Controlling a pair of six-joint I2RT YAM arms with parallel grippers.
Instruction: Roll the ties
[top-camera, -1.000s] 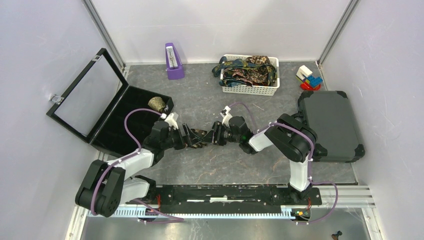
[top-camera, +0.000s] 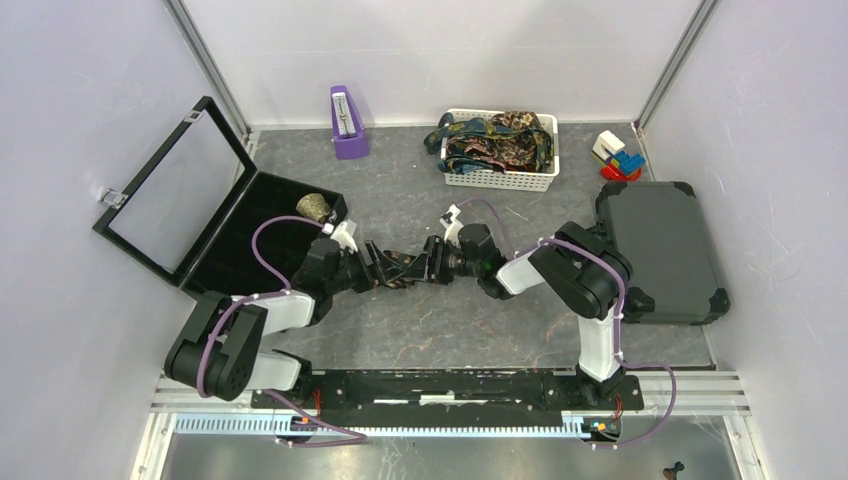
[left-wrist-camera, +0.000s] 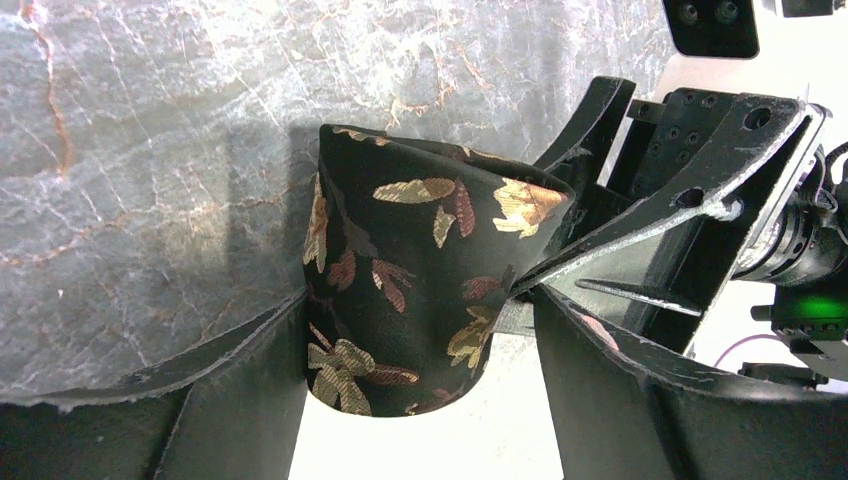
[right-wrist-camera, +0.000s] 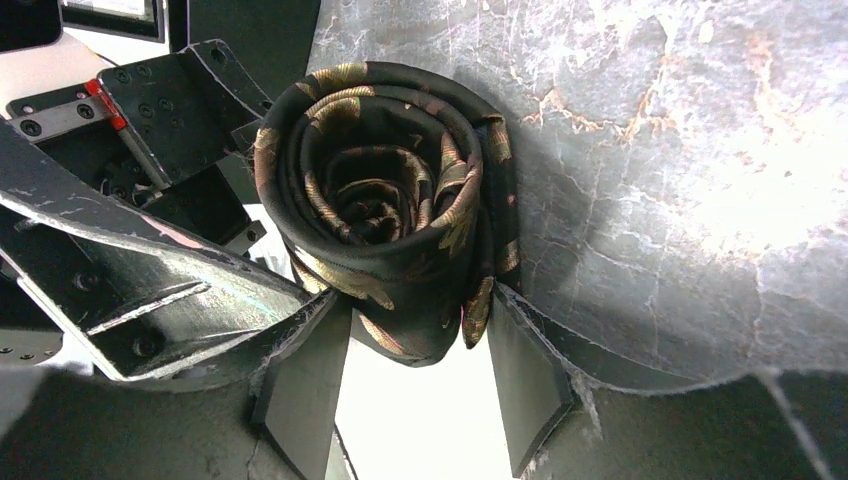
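A dark floral tie (top-camera: 398, 270), coiled into a roll, lies between my two grippers near the middle of the floor. In the left wrist view the roll (left-wrist-camera: 420, 270) shows its patterned side between the fingers of my left gripper. In the right wrist view its spiral end (right-wrist-camera: 380, 180) faces up, the lower part between the fingertips of my right gripper. Both grippers are partly open around the roll; how firmly each grips is hard to tell.
An open black case (top-camera: 240, 240) with a rolled tie (top-camera: 313, 206) stands left. A white basket of ties (top-camera: 500, 178), a purple metronome (top-camera: 350, 143) and toy blocks (top-camera: 620, 170) are at the back; a closed grey case (top-camera: 660, 250) is right.
My left arm's rear links have shifted slightly right and toward the back since a second ago. Both grippers have moved very slightly around the roll.
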